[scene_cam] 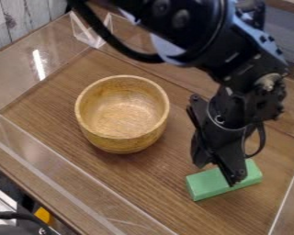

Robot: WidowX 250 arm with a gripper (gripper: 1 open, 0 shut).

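Note:
My black gripper (223,156) reaches down on the right side of the view, its fingertips just above a green rectangular block (213,184) lying flat on the wooden table. The fingers look close together, but the dark fingers overlap in this view, and I see nothing held between them. The block's upper edge is partly hidden behind the fingers. A tan bowl (120,112) stands to the left of the gripper, apart from it and empty.
The wooden table (88,174) has free room left of the block and around the bowl. A clear wall (27,64) runs along the left edge, and black parts with cables lie at the lower left.

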